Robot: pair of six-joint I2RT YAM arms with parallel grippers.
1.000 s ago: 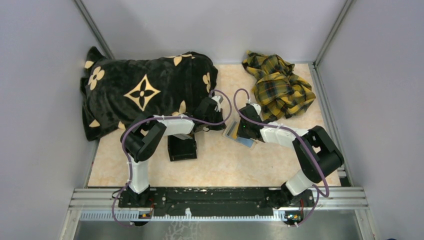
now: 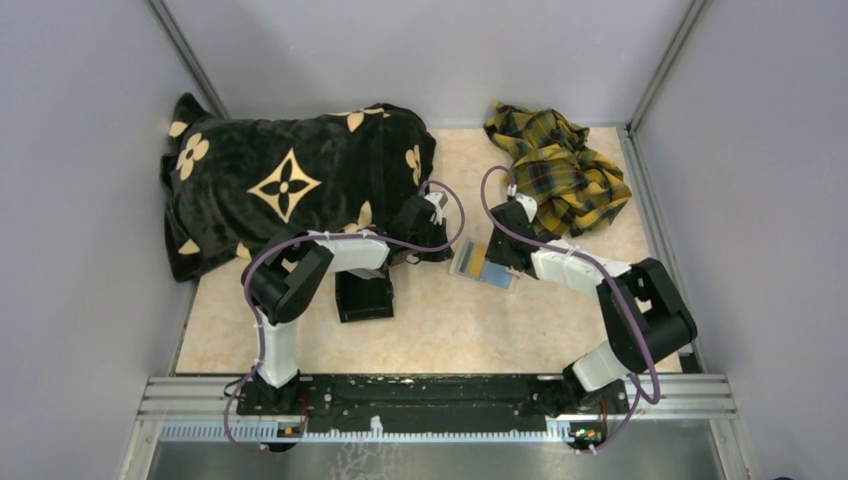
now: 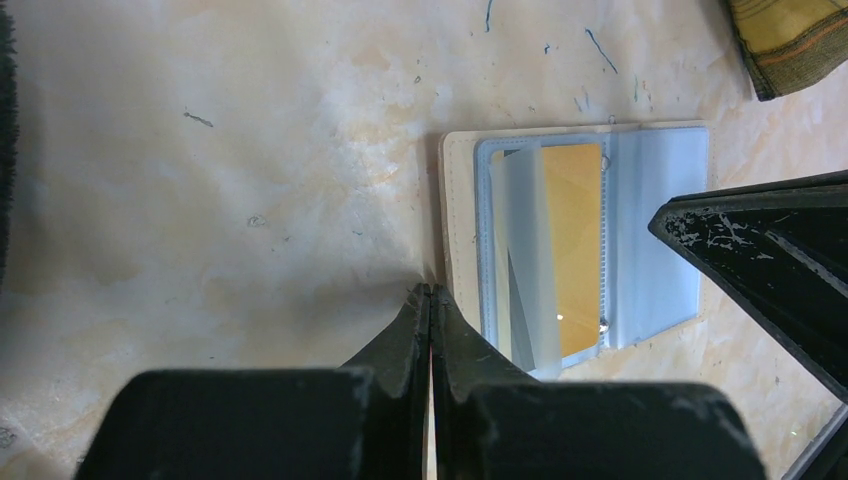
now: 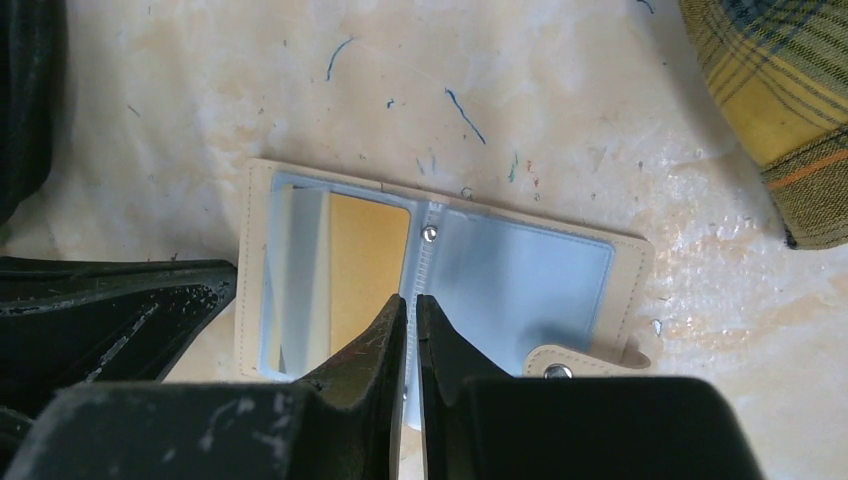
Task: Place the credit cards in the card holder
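Note:
The beige card holder [image 2: 497, 277] lies spread flat on the table, its two halves lined with bluish clear sleeves. In its left half a gold card [image 4: 368, 262] sits in the sleeve under a partly covering pale flap [image 4: 306, 280]; the right half shows no card. At the holder's left edge, the left gripper is shut with nothing visible between its fingers. Over the holder's middle, the right gripper is slightly open, a narrow empty gap between its tips. Whether its tips touch the holder cannot be told.
A black open box [image 2: 366, 302] stands left under the left arm. Behind are a dark patterned cushion [image 2: 285, 170] and a checked yellow cloth [image 2: 560, 175]. The table's front middle [image 2: 450, 340] is clear.
My right gripper has moved to the right across the holder, uncovering more of its left part. The holder has turned slightly and lies a little straighter. The left arm has stayed still.

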